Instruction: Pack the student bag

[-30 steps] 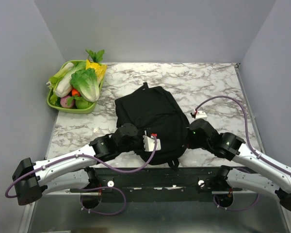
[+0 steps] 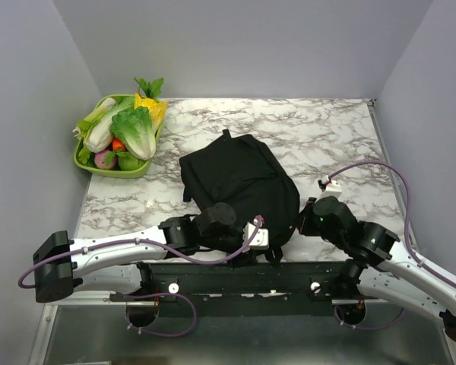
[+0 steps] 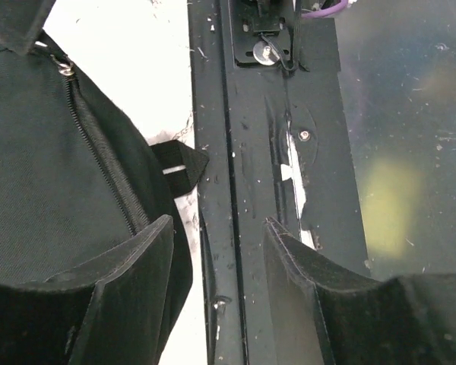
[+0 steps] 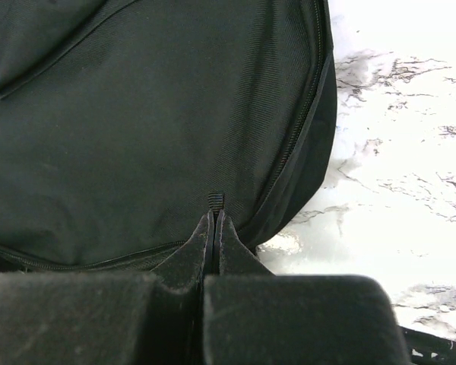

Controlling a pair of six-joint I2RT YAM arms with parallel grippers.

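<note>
The black student bag (image 2: 232, 171) lies flat on the marble table. In the left wrist view its zipper (image 3: 99, 156) runs along the front edge, with a metal slider (image 3: 66, 70) near the upper left and a strap tab (image 3: 181, 166) below it. Past that front edge, over the dark rail, my left gripper stands part open, nothing between its fingers. At the bag's front right corner my right gripper is shut. A small ribbed dark tab (image 4: 216, 201) shows at its tips; whether they pinch it is unclear.
A green basket (image 2: 121, 173) full of vegetables stands at the back left. Bare marble (image 2: 327, 129) lies to the bag's right and behind it. A dark rail (image 2: 213, 280) runs along the table's front edge.
My left gripper has moved right and toward the front edge, off the bag's middle. My right gripper has shifted slightly right. The bag has hardly moved.
</note>
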